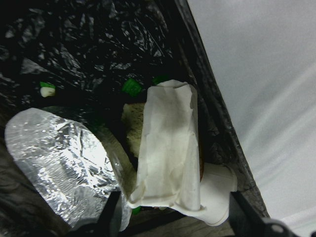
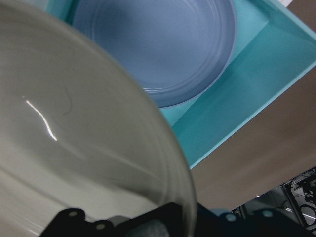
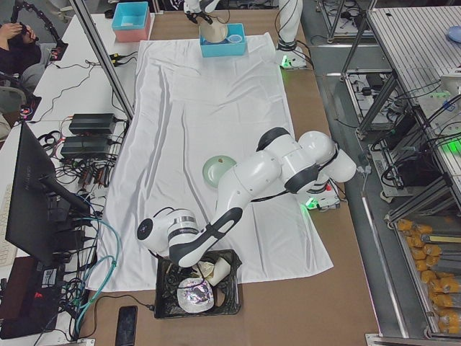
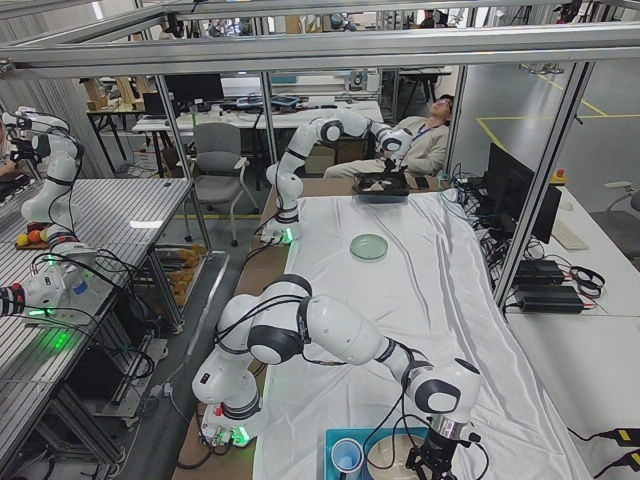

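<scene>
A black bin (image 3: 163, 303) lined with dark plastic holds crumpled foil (image 1: 59, 163), a white paper cup (image 1: 217, 187) and a yellow sponge (image 1: 131, 123). A folded white paper piece (image 1: 168, 143) lies over the sponge, at my left gripper; whether its fingers hold it I cannot tell. At the far end, my right gripper is at the rim of a beige bowl or plate (image 2: 69, 128), tilted over a blue tray (image 2: 266, 89) with a blue plate (image 2: 153, 44) inside; its grip is unclear.
A green plate (image 3: 218, 170) sits on the white cloth (image 3: 194, 101). A monitor and cables line the left side; a phone (image 3: 125, 324) lies beside the bin. The cloth between bin and tray is mostly clear.
</scene>
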